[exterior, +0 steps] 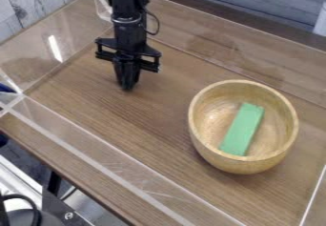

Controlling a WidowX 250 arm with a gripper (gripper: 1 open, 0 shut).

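The black robot arm (128,25) comes down from the top of the view to my gripper (126,81), whose tip is low over the wooden table, left of centre. The gripper looks narrow and shut, with nothing visible between its fingers, though it is small and dark. A tan round bowl (204,111) stands at the right, holding a green oblong block (241,130).
The table (114,154) is bare in the middle and lower left, with free room between gripper and bowl. Dark cables lie at the bottom left corner. A floor or wall edge shows at the far left.
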